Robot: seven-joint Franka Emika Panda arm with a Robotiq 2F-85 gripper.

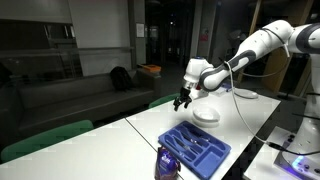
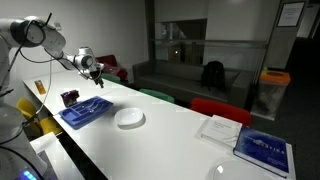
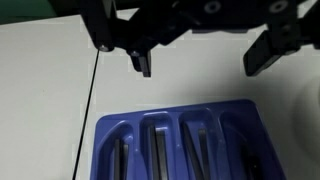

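Observation:
In the first exterior view my gripper (image 1: 183,103) hangs above the white table, a little behind the blue cutlery tray (image 1: 192,133). Seen from the wrist, the gripper has its two fingers wide apart, with only bare table showing between them. The tray (image 3: 180,110) lies just below the fingers in that view, with dark-handled and metal cutlery (image 3: 157,150) in its compartments. A white bowl (image 1: 206,116) stands behind and to the right of the tray. In the second exterior view the gripper (image 2: 98,85) is small and dark.
A dark item with red and purple parts (image 1: 167,164) sits beside the tray's near left corner. Books (image 2: 258,148) and a clear round lid (image 2: 240,172) lie farther along the table. Green chairs (image 1: 55,136) line the edge. The table's left part is clear.

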